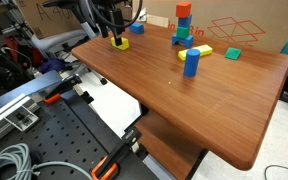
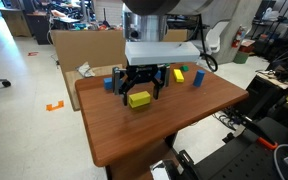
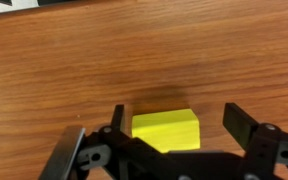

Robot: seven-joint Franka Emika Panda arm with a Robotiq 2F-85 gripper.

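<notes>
In the wrist view a yellow block (image 3: 166, 129) lies on the wooden table, between the spread fingers of my gripper. The fingers are open, with one finger to each side of the block and a gap at both sides. Exterior view 2 has the same yellow block (image 2: 139, 99) just below the gripper (image 2: 139, 91). From exterior view 1 the yellow block (image 1: 120, 43) is at the table's far left end, with the gripper's fingers close over it.
A stack of red, green and blue blocks (image 1: 183, 25) stands at the table's back. Nearby are a blue cylinder (image 1: 191, 63), a yellow piece (image 1: 204, 50), a green block (image 1: 233, 54) and a blue block (image 1: 136, 28). The table's right part (image 1: 224, 100) is clear.
</notes>
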